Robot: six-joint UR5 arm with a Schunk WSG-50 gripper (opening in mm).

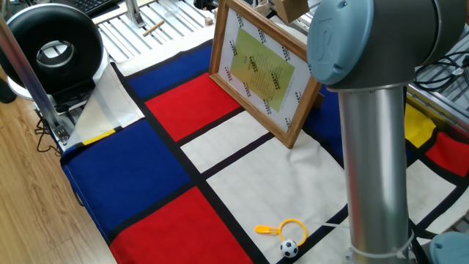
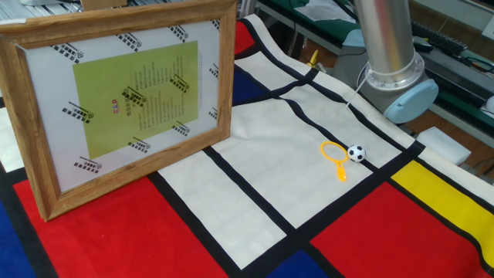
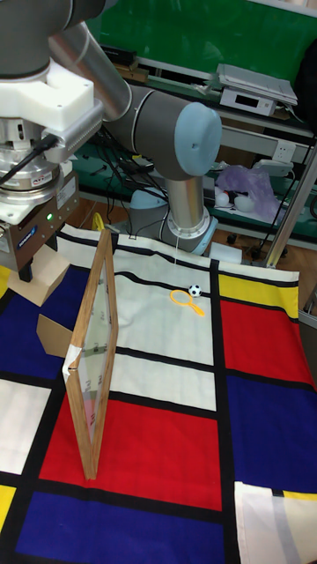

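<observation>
A wooden picture frame (image 1: pixel 287 132) with a green printed sheet stands upright, leaning slightly, on the patterned cloth; a cardboard stand (image 3: pixel 58 334) shows behind it. My gripper (image 3: pixel 38 268) hangs at the left edge of exterior view 3, behind the frame and near its far end. Beside its lower part is a tan block (image 3: pixel 45 282), also visible at the top of exterior view 1 (image 1: pixel 292 9). Whether the fingers grip this block does not show. On a white patch lie a yellow ring with a handle (image 2: pixel 342 171) and a small football (image 2: pixel 356 153), close together.
The arm's grey column (image 1: pixel 377 169) rises at the cloth's edge, with a thin white cord running from it towards the ring. A round black device (image 1: pixel 51 55) stands beyond the cloth's corner. The red and blue patches in front of the frame are clear.
</observation>
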